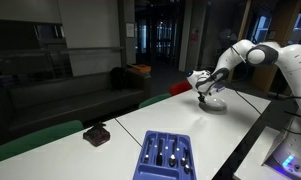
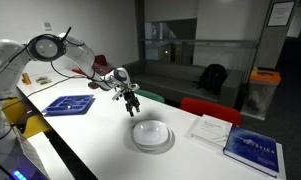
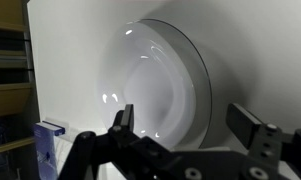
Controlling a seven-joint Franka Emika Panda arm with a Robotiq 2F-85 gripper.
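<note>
A white bowl [image 2: 150, 131] rests on a wider round plate or lid [image 2: 160, 148] on the white table. In the wrist view the bowl [image 3: 148, 84] lies beneath my gripper, and its near rim shows between the two dark fingers. The gripper [image 2: 126, 100] is open and stands above the table on the tray side of the bowl in exterior view 2. In exterior view 1 the gripper [image 1: 201, 98] overlaps the edge of the bowl and plate [image 1: 216, 103]. Contact between fingers and rim cannot be made out.
A blue tray [image 1: 165, 157] holds several utensils at the table's front. A dark small object [image 1: 96, 134] lies on the left. Books [image 2: 238, 150] sit beyond the bowl, and a red chair [image 2: 210, 108] stands behind the table. The middle of the table is clear.
</note>
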